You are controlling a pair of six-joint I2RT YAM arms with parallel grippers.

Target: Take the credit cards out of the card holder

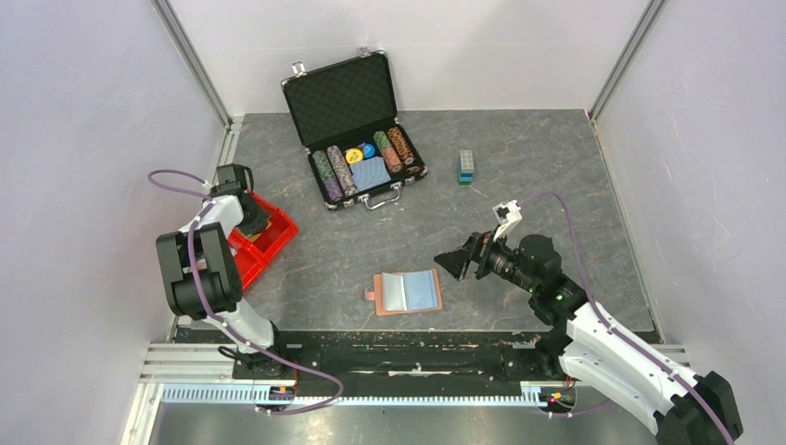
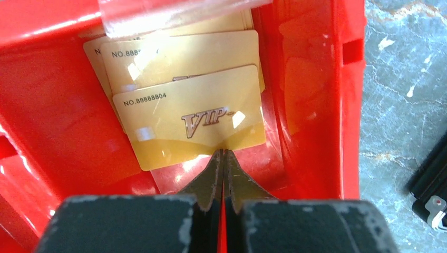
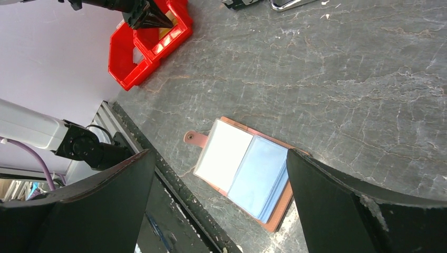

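In the red tray at the far left, gold VIP cards lie overlapping. My left gripper is shut over the tray, its tips at the lower edge of the front card, nothing visible between its fingers. A tan card holder lies open at front centre, showing white and blue sleeves; no cards are visible in it. My right gripper stands open and empty above the table, right of the holder.
An open case of chips and cards stands at the back. A small stack of boxes sits right of it. The middle of the table is clear, and walls surround it.
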